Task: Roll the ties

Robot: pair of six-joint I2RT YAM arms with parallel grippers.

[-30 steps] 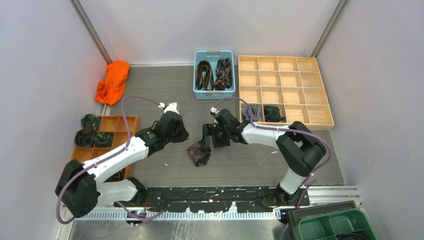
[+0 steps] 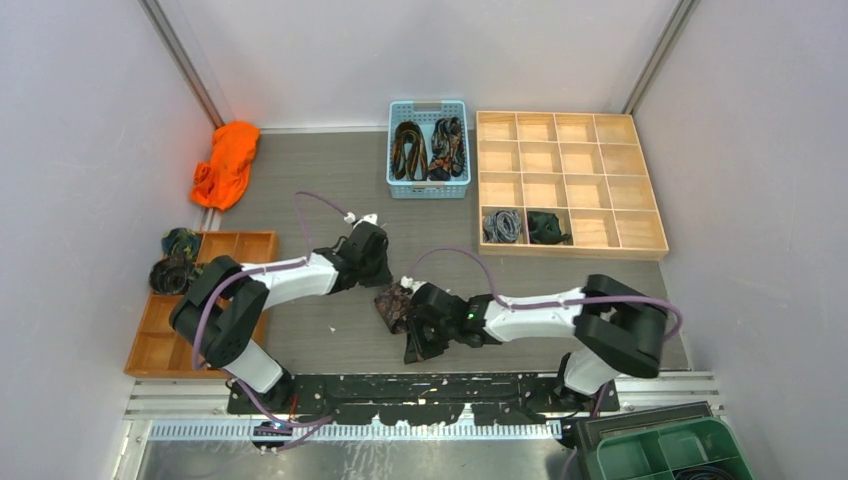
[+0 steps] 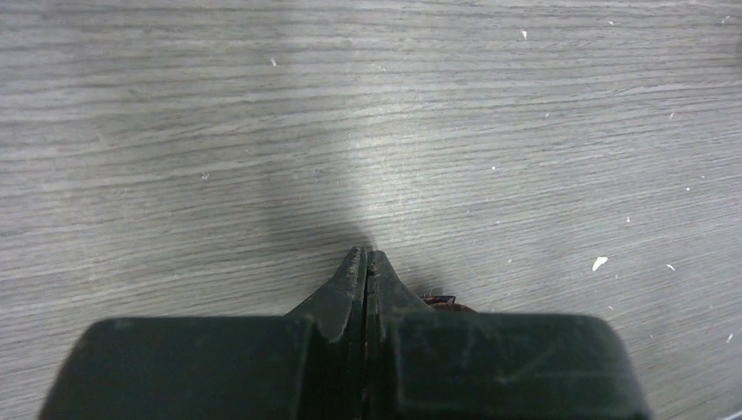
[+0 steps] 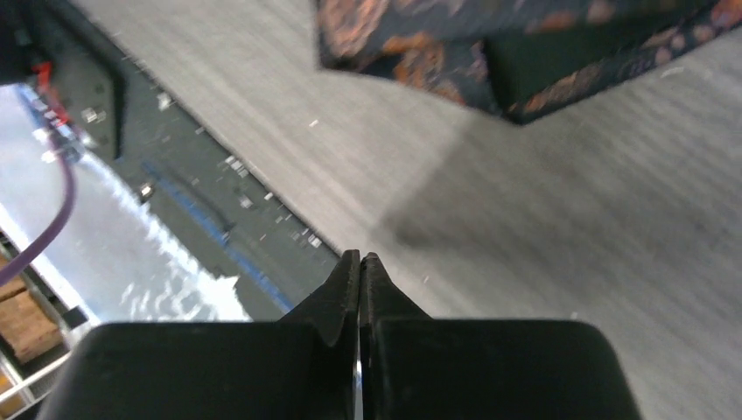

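A dark patterned tie [image 2: 389,311], folded into a small bundle, lies on the table between the two arms, partly covered by the right gripper in the top view. Close to its far left side, my left gripper is shut with nothing showing between its fingers; a scrap of the tie [image 3: 446,303] peeks out behind them. My right gripper is also shut, pointing over the near side of the table. In the right wrist view the folded tie [image 4: 437,52] crosses the top, apart from the fingertips.
A blue basket [image 2: 429,191] at the back holds two patterned ties. Beside it, a wooden divided tray [image 2: 573,187] has two filled compartments. At left is an orange-brown box [image 2: 150,345] with dark rolls and an orange cloth [image 2: 228,165]. Bare table [image 2: 310,345] lies left of the tie.
My right gripper has swung from the tie's right side toward its near side, now covering part of it from above. The left gripper moved right. The tie looks unmoved.
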